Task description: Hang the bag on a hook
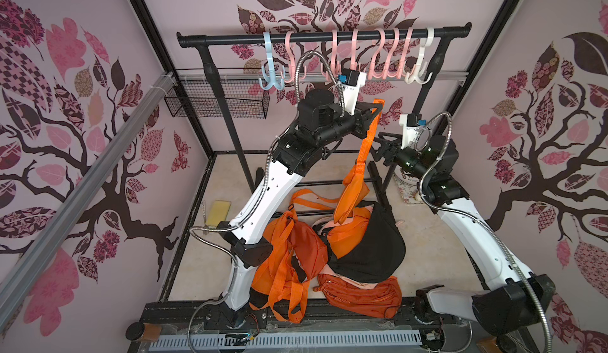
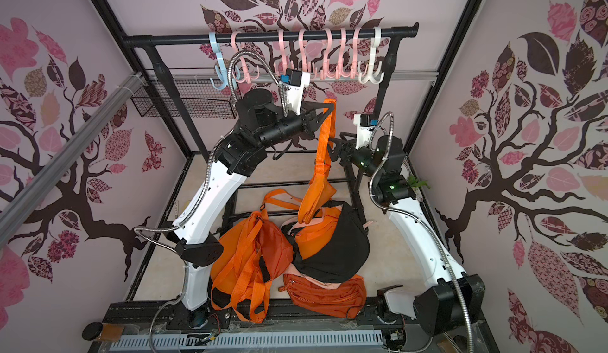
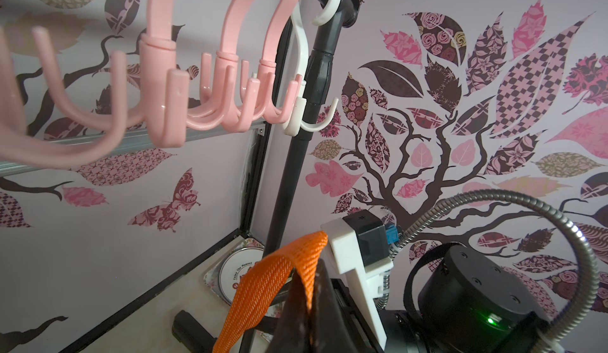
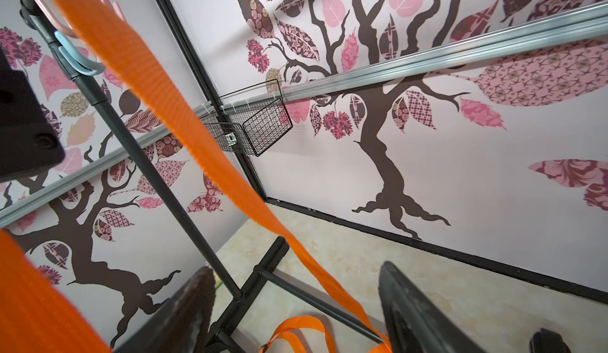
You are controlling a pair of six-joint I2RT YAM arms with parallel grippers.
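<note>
My left gripper (image 1: 368,111) is shut on an orange strap (image 1: 370,137), held high just below the pink hooks (image 1: 395,71). An orange bag piece (image 1: 345,204) hangs from the strap over the pile. In the left wrist view the strap (image 3: 266,277) droops from the fingertips. My right gripper (image 1: 380,144) is open beside the hanging strap, lower and to its right. In the right wrist view the strap (image 4: 209,156) runs down diagonally beyond the open fingers, with another orange band at the left.
A blue hook (image 1: 271,77) and white hook (image 1: 418,67) hang on the black rail (image 1: 234,40). Orange and black bags (image 1: 367,251) are heaped on the floor between the arms. A wire basket (image 1: 215,96) is on the back wall.
</note>
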